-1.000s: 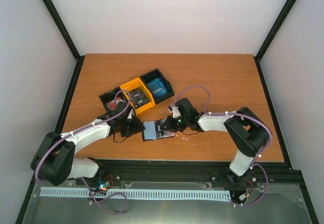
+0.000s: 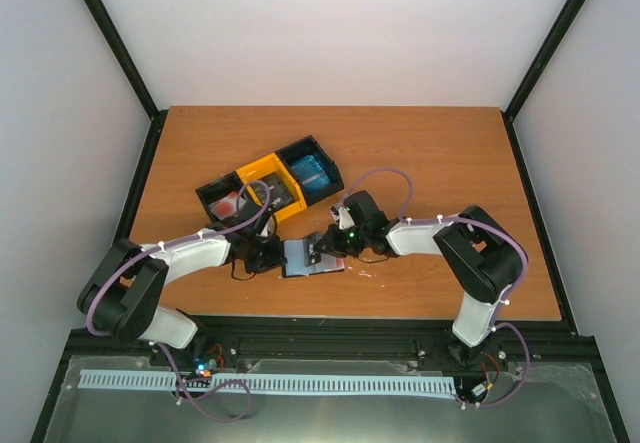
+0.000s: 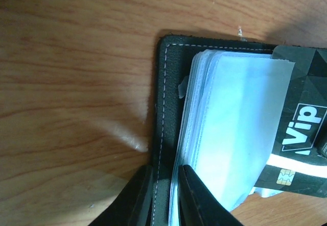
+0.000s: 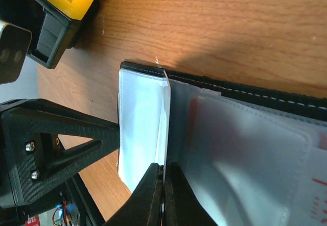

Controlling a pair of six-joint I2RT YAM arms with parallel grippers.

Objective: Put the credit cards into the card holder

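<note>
The card holder [image 3: 160,134] lies spread on the table, its dark stitched cover under clear plastic sleeves [image 3: 240,119]. Over the right part of these sleeves is a black credit card [image 3: 301,119] marked Vip, with a white stripe and a chip. In the right wrist view my right gripper is shut on this card, which shows there as a thin upright edge. At the holder's left border, my left gripper is part open, one finger to either side of the border as seen from its camera, with no card between. Whether it touches the cover cannot be told.
Behind the holder stands a row of joined bins: a black one [image 2: 338,185] at the right, a yellow one [image 2: 291,207] in the middle and another black one at the left, with items inside. The table's right and far parts are otherwise clear.
My left gripper has moved right, up to the holder's left border. The right gripper has shifted only slightly, still with the black card.
</note>
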